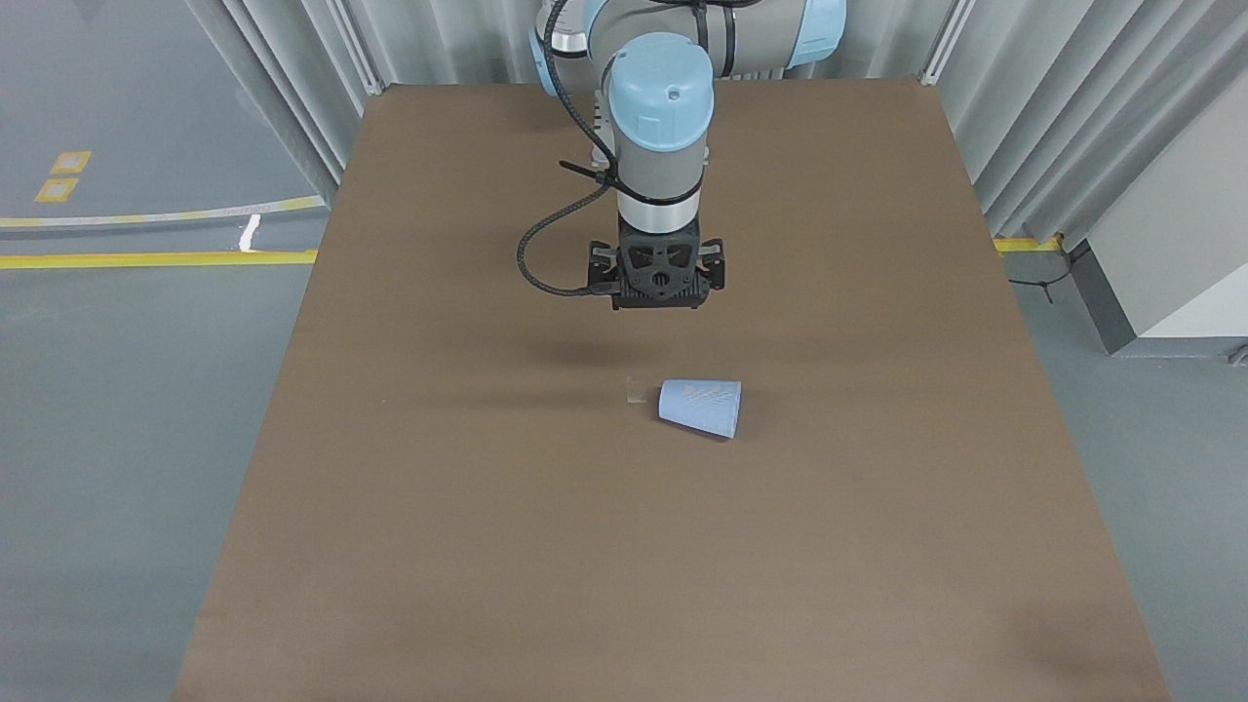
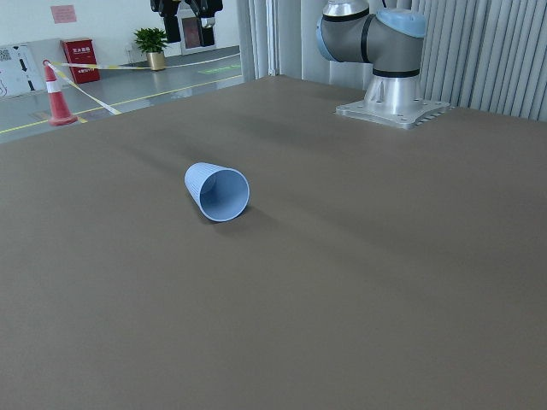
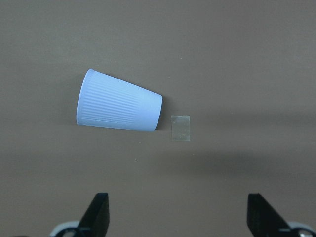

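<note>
A light blue ribbed cup [image 1: 699, 405] lies on its side on the brown table [image 1: 468, 526], its open mouth visible in the left view [image 2: 224, 195]. Beside its narrow base, a small clear square patch [image 3: 180, 128] lies flat on the surface. My gripper hangs above the table, behind the cup in the front view, its fingers wide apart with nothing between them.
The table around the cup is clear. Curtains stand along the back, and the floor shows beyond both side edges. A traffic cone [image 2: 60, 102] and tape stand off the table in the left view.
</note>
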